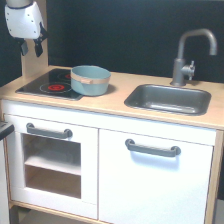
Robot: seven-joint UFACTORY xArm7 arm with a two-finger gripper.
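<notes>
A teal pot [91, 87] with a pinkish handle stands upright on the counter, at the right edge of the black cooktop [68, 93]. High at the top left hangs my dark gripper [32, 48], below a white arm housing [21, 18]. It is well above and left of the pot, touching nothing that I can make out. The fingers are small and dark here, so their opening cannot be judged.
A metal sink [128, 98] is set into the right side of the wooden counter [118, 86], with a grey faucet [183, 68] behind it. Bare counter lies between pot and sink. White cabinet fronts with dark handles [152, 149] are below.
</notes>
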